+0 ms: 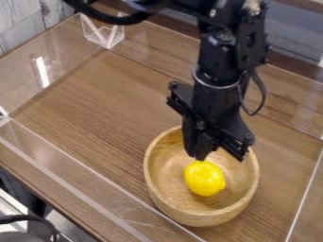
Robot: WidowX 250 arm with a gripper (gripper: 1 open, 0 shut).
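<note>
A beige oval bowl (171, 184) sits at the front of the wooden table, with a yellow lemon-like object (203, 178) lying inside it. My black gripper (205, 146) hangs over the back of the bowl, above and behind the yellow object, with nothing visible held. Its fingertips are dark and overlapping, so how far apart they stand is unclear.
The wooden table (89, 132) is clear to the left and behind. A transparent crate-like item (105, 30) stands at the back left. Dark cables lie at the lower left corner.
</note>
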